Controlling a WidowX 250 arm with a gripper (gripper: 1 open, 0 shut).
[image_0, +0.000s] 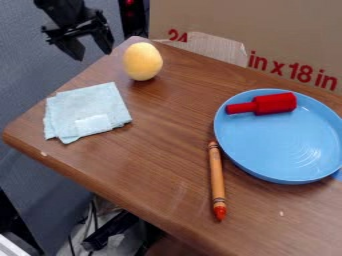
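Observation:
The black gripper hangs at the top left, beyond the table's back-left edge, left of a yellow egg-shaped object and apart from it. Its fingers appear parted, with nothing seen between them. A folded light-blue cloth lies on the left of the wooden table. On the right a blue plate holds a red cylindrical object with a handle. An orange crayon lies left of the plate.
A cardboard box stands along the back of the table. The middle of the table, between cloth and crayon, is clear. The table's edge drops off at the left.

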